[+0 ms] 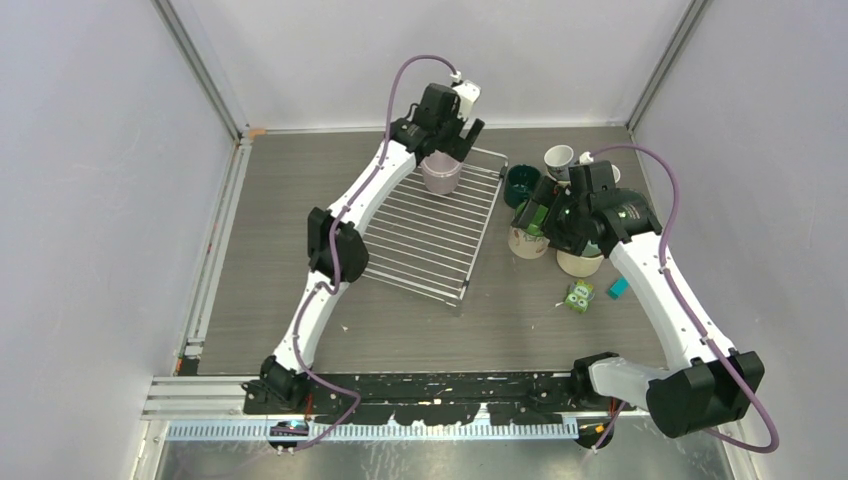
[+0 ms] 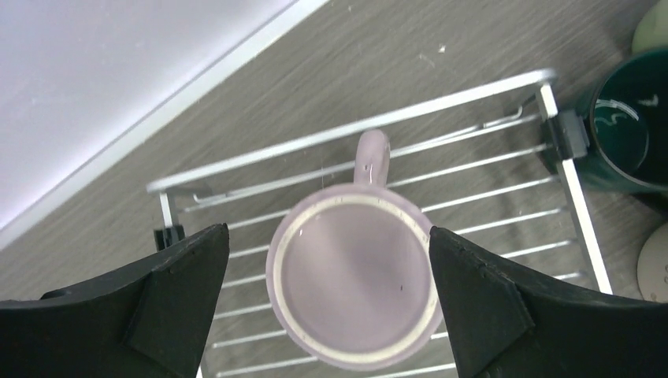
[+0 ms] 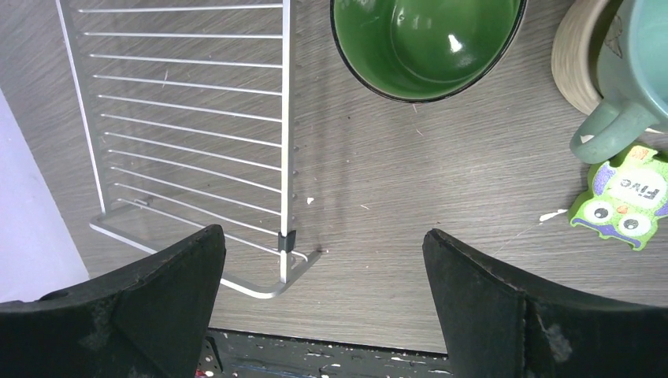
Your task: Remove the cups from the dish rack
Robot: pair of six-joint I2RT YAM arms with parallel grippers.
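Observation:
On the far end of the wire dish rack (image 1: 420,235) stands a pink cup (image 1: 441,176), the only cup on it. My left gripper (image 1: 462,140) is above this cup, fingers open. In the left wrist view the pink cup (image 2: 354,272) lies between the two spread fingers, its handle pointing up the picture, toward the rack's end bar (image 2: 346,131). My right gripper (image 1: 540,228) hangs open over the cups on the right side of the table, with nothing between its fingers. Below it, partly hidden, is a green cup (image 3: 429,43).
Right of the rack stand a dark green cup (image 1: 521,185), a white cup (image 1: 559,158) and a cream patterned cup (image 1: 527,243). A teal cup (image 3: 646,63) rests on a cream one. An owl toy (image 1: 578,296) and a blue block (image 1: 619,288) lie nearby. The front table area is clear.

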